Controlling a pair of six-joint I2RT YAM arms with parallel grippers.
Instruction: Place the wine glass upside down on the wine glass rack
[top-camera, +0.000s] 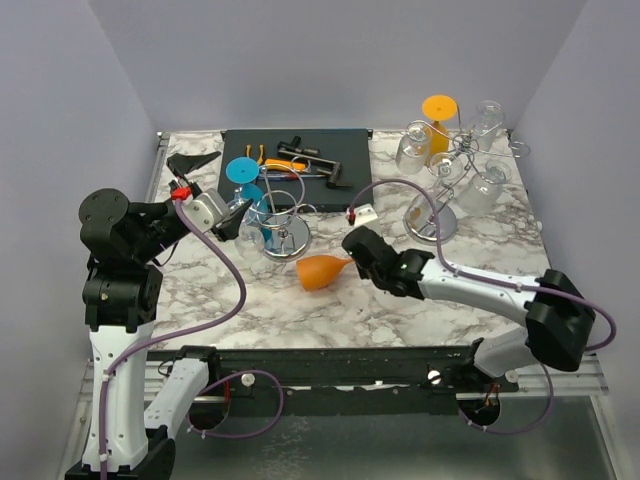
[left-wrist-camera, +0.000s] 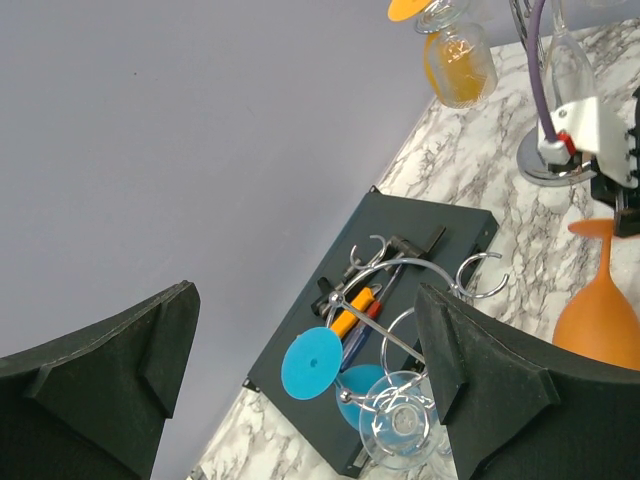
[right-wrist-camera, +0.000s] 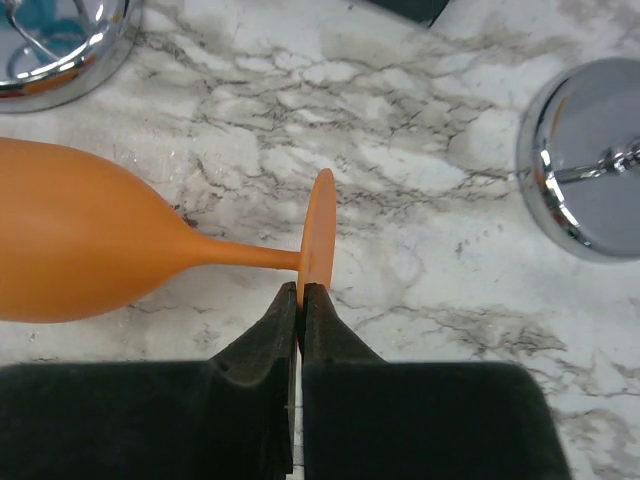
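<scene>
An orange wine glass (top-camera: 320, 271) is pinched at the rim of its round foot (right-wrist-camera: 319, 228) by my right gripper, which is shut on it. Its bowl (right-wrist-camera: 80, 230) points left in the right wrist view and the stem lies roughly level. In the left wrist view the glass (left-wrist-camera: 600, 315) hangs with its bowl lower than its foot. A chrome rack (top-camera: 284, 238) with blue and clear glasses stands left of the middle. Above it my left gripper is open with nothing between its fingers. A second rack (top-camera: 432, 226) stands at the right.
A dark tool tray (top-camera: 340, 192) with a hammer and other tools lies at the back. Several clear glasses and a yellow one (top-camera: 438, 140) hang on the right rack. Marble in front of the racks is mostly bare.
</scene>
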